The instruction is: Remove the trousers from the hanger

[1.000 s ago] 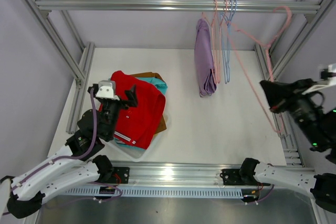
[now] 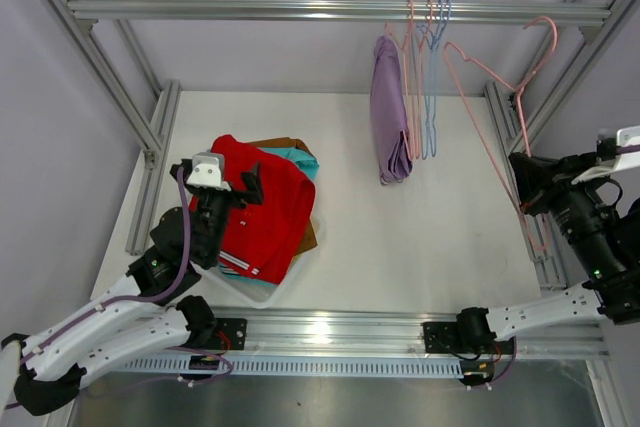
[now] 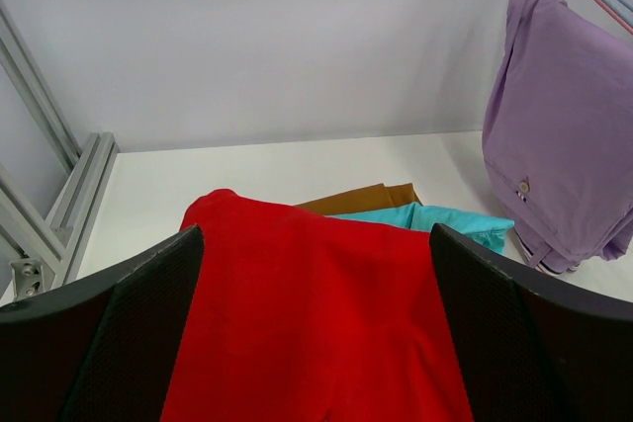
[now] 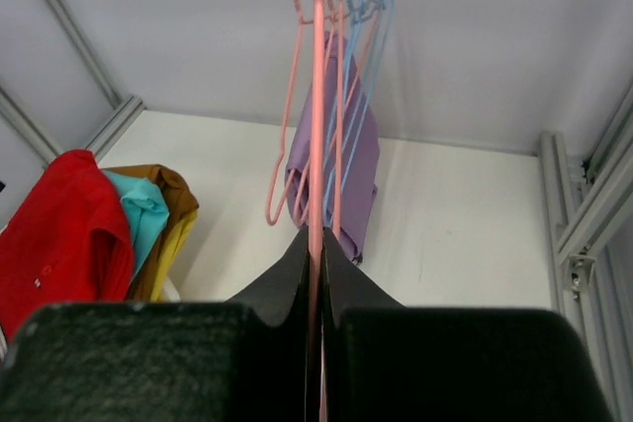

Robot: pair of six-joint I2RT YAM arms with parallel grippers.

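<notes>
My right gripper [image 2: 530, 187] is shut on a pink hanger [image 2: 478, 132] with no garment on it; in the right wrist view its bar [image 4: 316, 106] runs upright between the fingertips. Purple trousers [image 2: 390, 107] hang on the rail beside several pink and blue hangers [image 2: 432, 87], and show at the upper right of the left wrist view [image 3: 554, 116]. My left gripper [image 2: 225, 182] stands open over a pile of clothes, with red cloth [image 2: 265, 217] on top and teal and brown cloth beneath.
A white basket [image 2: 250, 289] holds the pile. The metal rail [image 2: 250, 9] spans the back. The white floor [image 2: 430, 237] is clear in the middle and right, bordered by metal frame bars.
My right gripper and its hanger swung right and are now back leftward, slightly right of where they were about a second ago. The left arm has not visibly moved.
</notes>
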